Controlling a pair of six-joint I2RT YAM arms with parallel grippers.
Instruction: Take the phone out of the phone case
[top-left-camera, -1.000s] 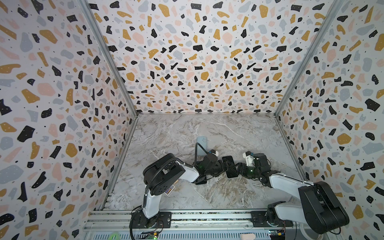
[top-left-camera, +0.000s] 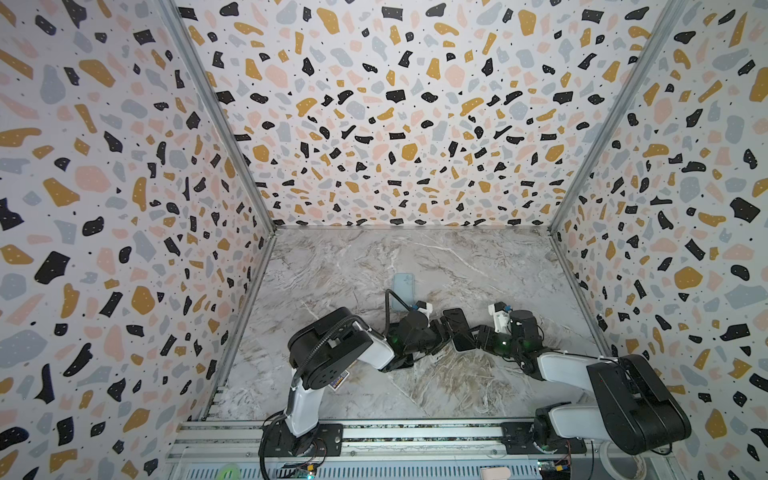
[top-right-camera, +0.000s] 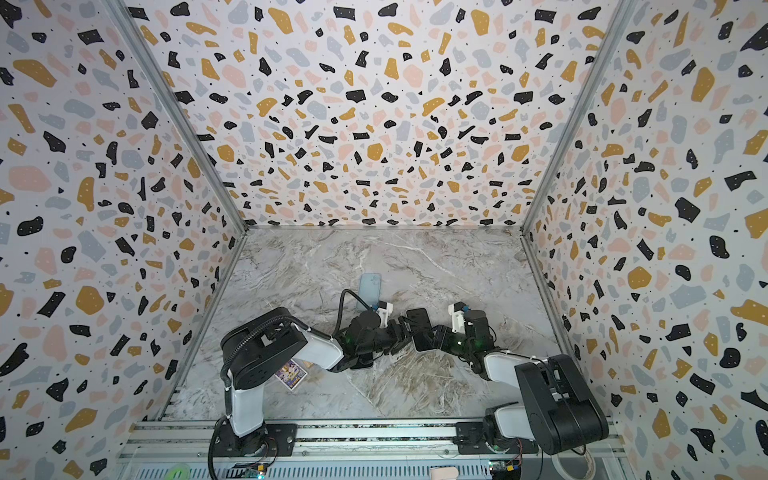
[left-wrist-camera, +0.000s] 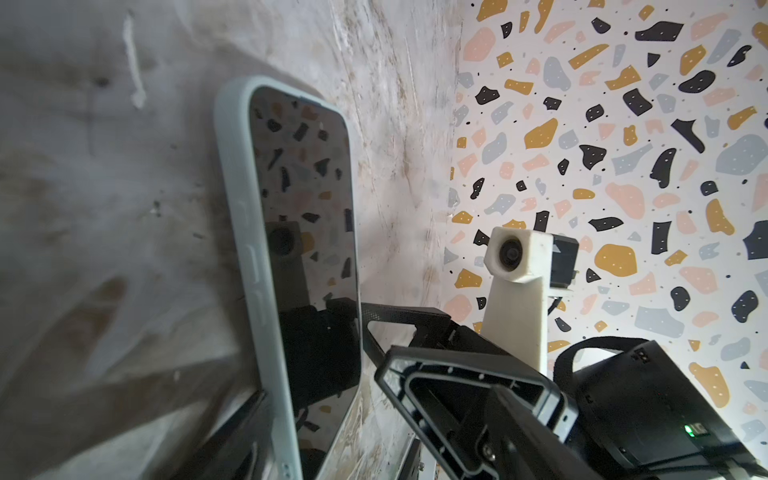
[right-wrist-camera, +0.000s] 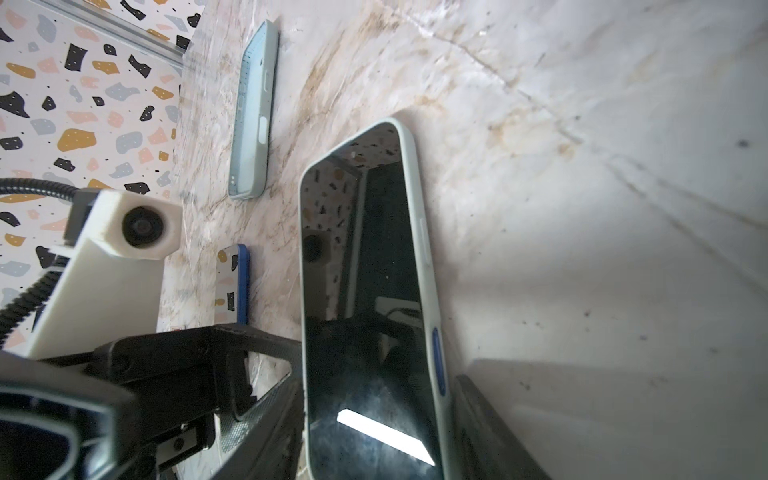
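Observation:
A dark-screened phone in a pale blue case lies on the table between my grippers in both top views; in the left wrist view its blue edge and buttons show (left-wrist-camera: 300, 200). My right gripper (top-left-camera: 480, 336) is shut on the phone's near end, a finger along each long side in the right wrist view. My left gripper (top-right-camera: 400, 336) stands open at the phone's other side, low beside it.
An empty pale blue case (top-left-camera: 404, 284) lies behind my left arm. A colourful card-like item (top-right-camera: 290, 376) lies at the front left, and a small blue-edged item (right-wrist-camera: 232, 284) shows beyond the phone. The back of the table (top-left-camera: 480, 256) is clear.
The phone and my right gripper have shifted slightly toward the back of the table; the left gripper has moved a little as well.

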